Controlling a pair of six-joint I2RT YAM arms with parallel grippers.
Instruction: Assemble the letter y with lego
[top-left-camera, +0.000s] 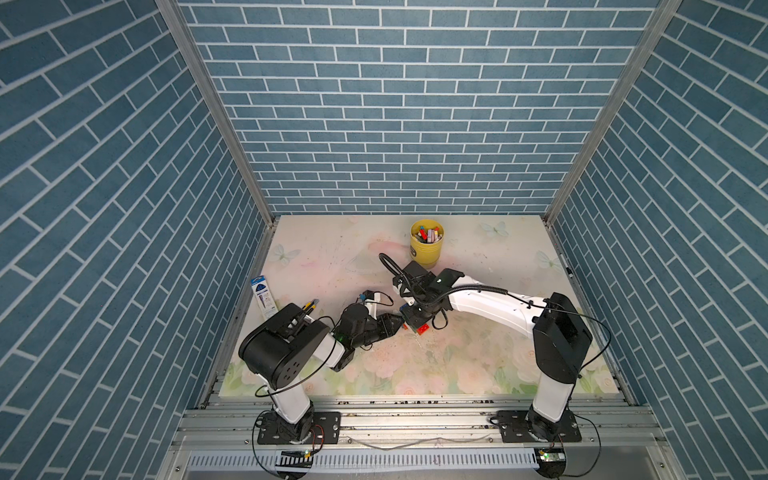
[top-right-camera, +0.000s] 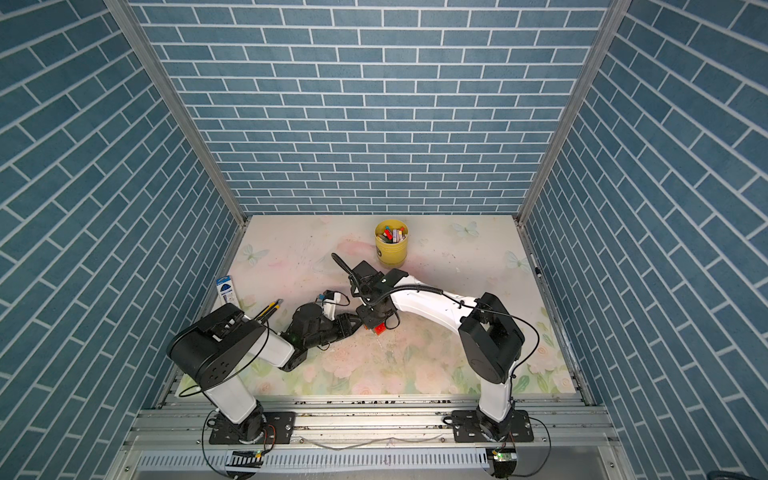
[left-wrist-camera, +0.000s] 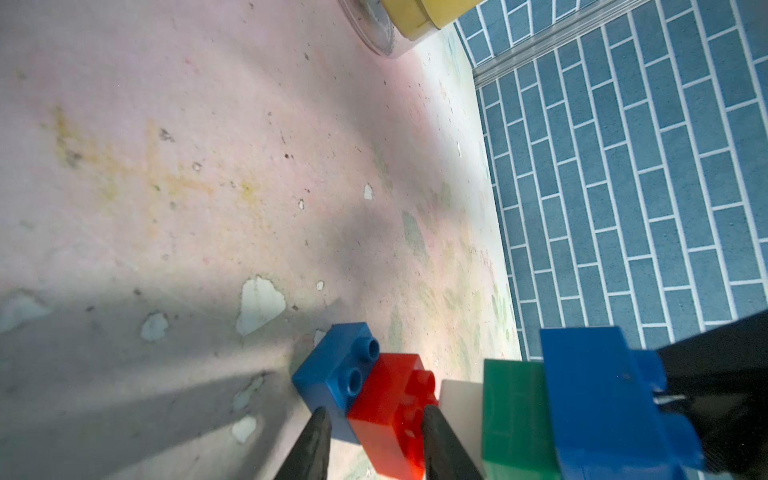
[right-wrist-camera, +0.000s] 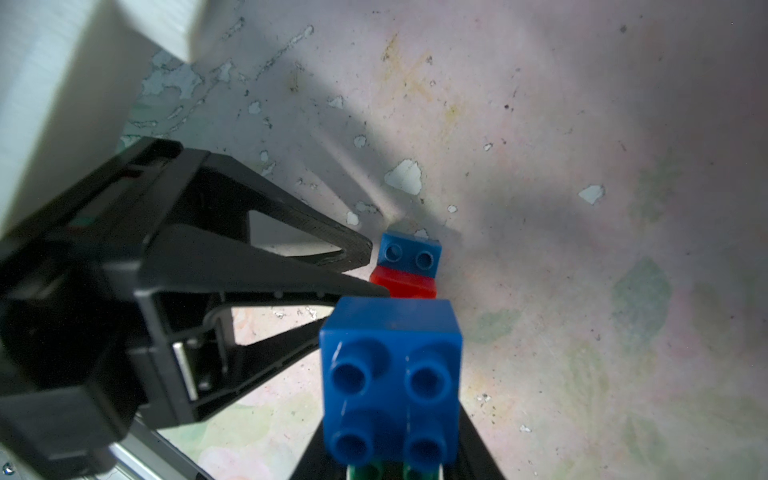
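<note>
At the table's centre, low in the left wrist view, lies a small blue brick (left-wrist-camera: 324, 372) against a red brick (left-wrist-camera: 384, 408). A row of white (left-wrist-camera: 460, 412), green (left-wrist-camera: 516, 424) and larger blue (left-wrist-camera: 596, 400) bricks adjoins the red one at the right, partly over it. The blue brick's four studs fill the lower middle of the right wrist view, over my right gripper, whose fingers are mostly hidden behind it. My left gripper has its fingertips apart at the red brick; whether they touch it is unclear. Both grippers meet closely in the top views.
A yellow bucket (top-left-camera: 425, 250) of bricks stands behind the arms. A blue-and-white pack (top-left-camera: 264, 296) and yellow-black items (top-left-camera: 313, 305) lie at the left. The back corners and right side of the table (top-left-camera: 512, 248) are clear.
</note>
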